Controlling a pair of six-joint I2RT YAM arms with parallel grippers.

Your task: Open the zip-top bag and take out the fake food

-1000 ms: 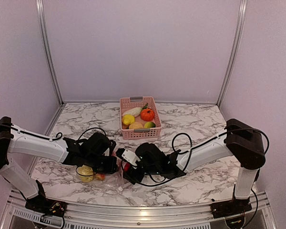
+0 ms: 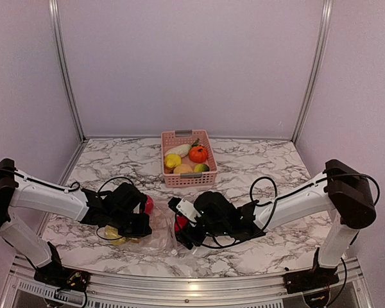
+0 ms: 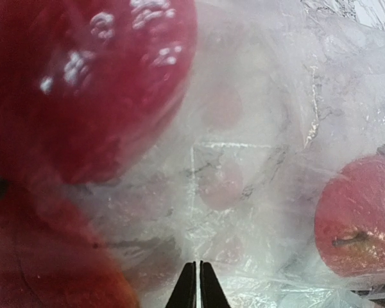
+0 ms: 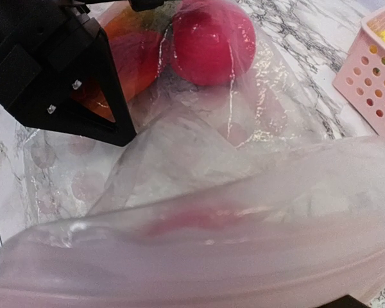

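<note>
The clear bag [image 2: 157, 237] lies at the front, left of centre. My left gripper is shut, its fingertips pinched together on the bag's thin film. A red apple [image 3: 359, 218] shows through or beside the film in the left wrist view, with dark finger parts of my right gripper [image 2: 185, 242] above and below it. How firmly they close on it cannot be told. Bag film covers most of the right wrist view and hides those fingers. Further back there, a round red fruit [image 4: 213, 42] and an orange-red one [image 4: 131, 64] lie in the bag.
Behind the bag stands a pink basket [image 2: 191, 182] holding a yellow lemon [image 2: 172, 160], an orange-red pumpkin or tomato [image 2: 198, 153] and other food. Both arms crowd closely over the bag. Bare marble tabletop [image 2: 269, 250] lies to the right.
My right gripper has shifted to the right, with the red apple moving along beside it. The bag now spreads wider between the grippers. My left gripper has edged slightly left.
</note>
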